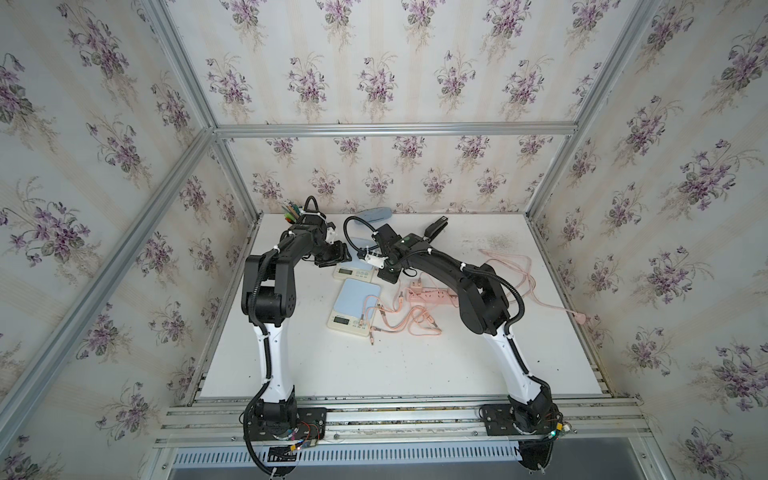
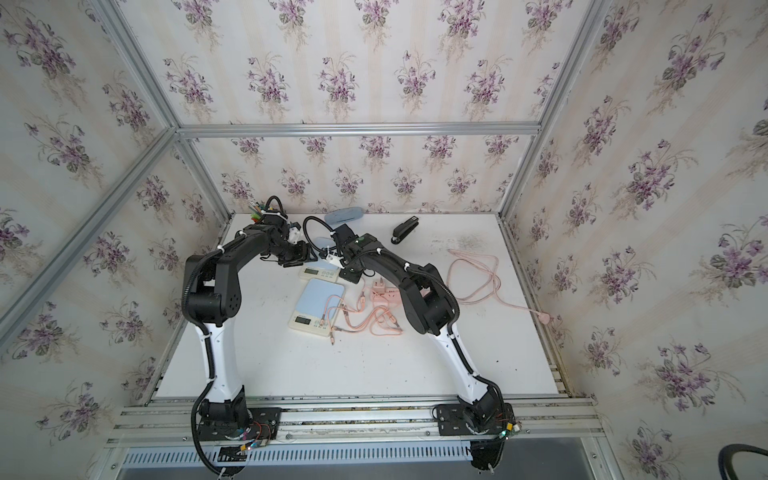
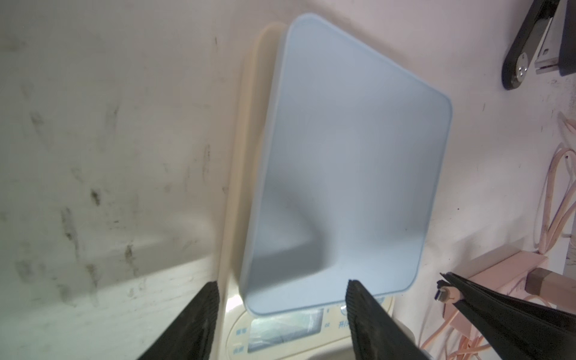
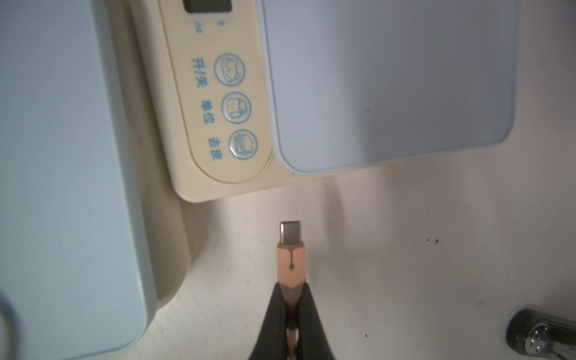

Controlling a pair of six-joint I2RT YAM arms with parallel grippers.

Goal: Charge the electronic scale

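In the right wrist view, my right gripper is shut on a pink charging plug point(image 4: 291, 264). The plug's bare metal tip points at the side of the far scale point(image 4: 222, 174), with a clear gap between them. That scale has a blue pan and a cream body with a display and several round buttons. In the left wrist view, my left gripper is open near the scale's display end, nothing between its fingers. The near scale point(image 1: 357, 297) lies on the table closer to the front. No charging port shows on either scale.
A pink power strip point(image 1: 432, 296) and tangled pink cables point(image 1: 416, 320) lie right of the scales, partly under my right arm. At the back are a black stapler point(image 1: 436, 228), a grey-blue case point(image 1: 374, 214) and a pen holder point(image 1: 292, 212). The front table area is clear.
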